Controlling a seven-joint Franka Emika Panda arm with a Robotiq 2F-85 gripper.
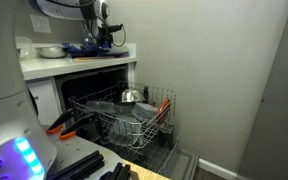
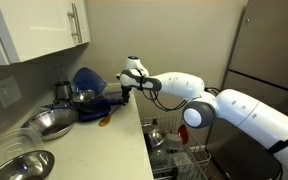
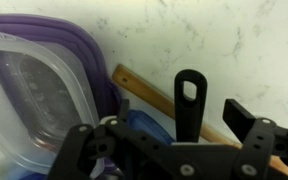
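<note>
In the wrist view my gripper is open, one finger on each side of a black handle (image 3: pixel 190 84) with a hole near its end. No contact with the handle can be made out, and its lower part is hidden by the gripper body. A wooden handle (image 3: pixel 134 84) runs diagonally beneath the black one on the pale counter. In exterior view 2 my gripper (image 2: pixel 126 96) points down over the counter's far end. From exterior view 1 it (image 1: pixel 108 40) appears low above the items at the counter's back.
A clear plastic container (image 3: pixel 39 95) lies left of the fingers, by a purple-blue item (image 3: pixel 96 58). Metal bowls (image 2: pixel 52 123) line the wall side of the counter (image 2: pixel 122 150). Below it, the dishwasher rack (image 1: pixel 149 128) is pulled out, holding dishes and a pot (image 1: pixel 132 96).
</note>
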